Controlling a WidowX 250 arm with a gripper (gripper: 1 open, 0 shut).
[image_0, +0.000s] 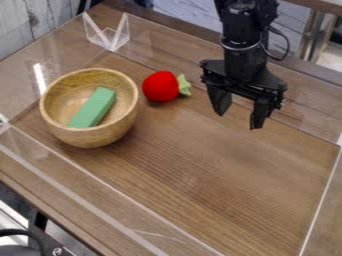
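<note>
My black gripper (243, 95) hangs over the upper right of the wooden table, its fingers spread to either side with no object visible between them. To its left lies a red tomato-like object (162, 86) with a green tip. Farther left, a round wooden bowl (122, 126) holds a green block (92, 108).
A clear, angular plastic object (106, 30) stands at the back left. Bare table (214, 185) fills the middle and front right. A dark object (20, 240) shows at the lower left corner, partly cut off.
</note>
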